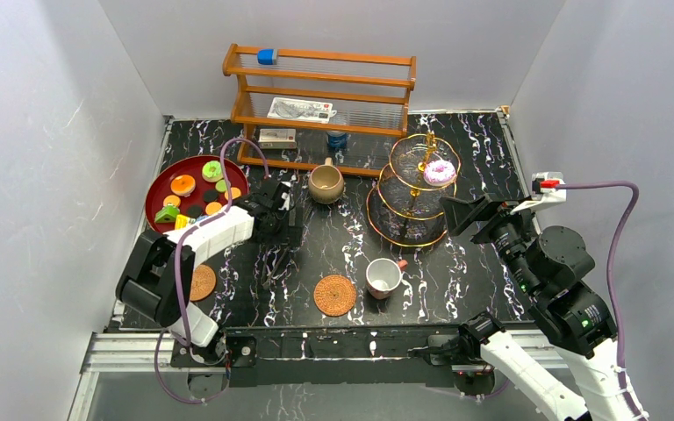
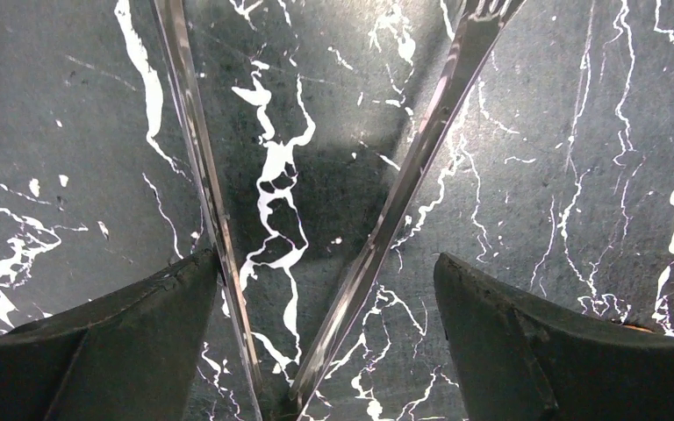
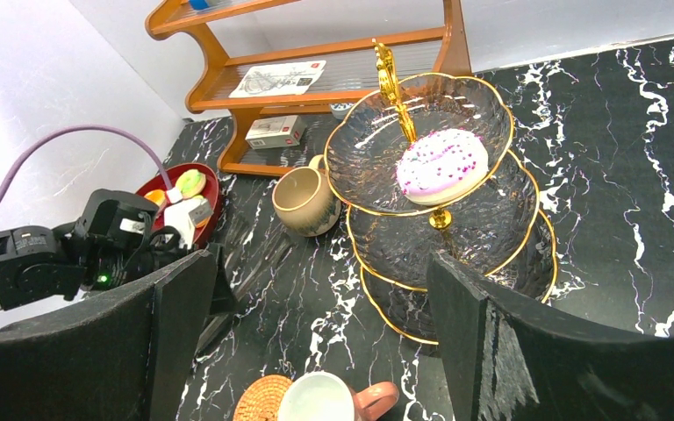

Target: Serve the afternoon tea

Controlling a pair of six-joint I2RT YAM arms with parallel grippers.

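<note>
My left gripper is open, low over metal tongs (image 2: 404, 202) lying on the dark marble top, one arm of them beside its left finger. A red plate (image 1: 154, 210) of toy cakes and biscuits sits left of it. My right gripper (image 1: 461, 215) hangs open at the right, near the gold-rimmed tiered stand (image 1: 404, 235), whose top tier holds a pink sprinkled donut (image 1: 440, 173). A brown mug (image 1: 326, 184) stands at centre back; a white cup (image 1: 383, 277) with pink handle stands at the front beside a woven coaster (image 1: 335, 295).
A wooden shelf (image 1: 316, 77) at the back holds a few small boxes and items. Another coaster (image 1: 203, 282) lies under the left arm's side. The marble is clear right of the stand and between mug and front coaster.
</note>
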